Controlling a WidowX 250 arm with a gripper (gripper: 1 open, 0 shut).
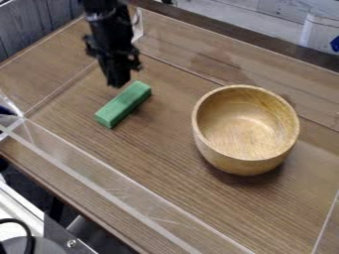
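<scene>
My gripper [114, 62] is raised at the upper left, above and behind a green block [123, 104] that lies on the wooden table. The fingers are blurred and point down; nothing is visible held between them, and they stand apart from the block.
A large round wooden bowl [245, 154] sits to the right of the block. The table [172, 208] is bare in front and behind the bowl. A dark cable lies at the lower left, beside the table edge.
</scene>
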